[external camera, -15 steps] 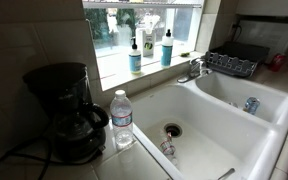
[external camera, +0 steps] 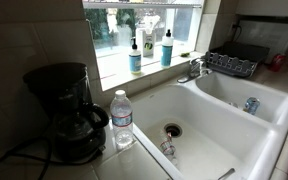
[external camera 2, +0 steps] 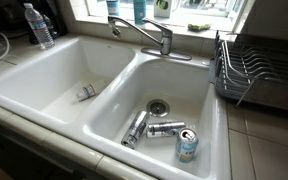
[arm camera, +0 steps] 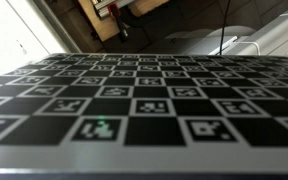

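My gripper is in none of the views. The wrist view is mostly filled by a black-and-white checkered board (arm camera: 149, 105) with small square markers, lying close to the camera. A double white sink (external camera 2: 102, 70) shows in the second exterior view. Its right basin holds an upright can (external camera 2: 187, 145) and two silver cans lying down, one leaning at the left (external camera 2: 136, 128) and one in the middle (external camera 2: 165, 129). In the left basin lies a small item (external camera 2: 86, 92), too small to name. A clear water bottle (external camera: 121, 121) stands upright on the counter beside the sink.
A black coffee maker (external camera: 72, 112) with a dark cord (external camera: 22, 148) stands left of the bottle. Two soap bottles, one at the left (external camera: 135, 57) and one at the right (external camera: 167, 49), stand on the windowsill. The faucet (external camera 2: 156, 37) rises behind the basins. A dish rack (external camera 2: 259, 70) borders the sink.
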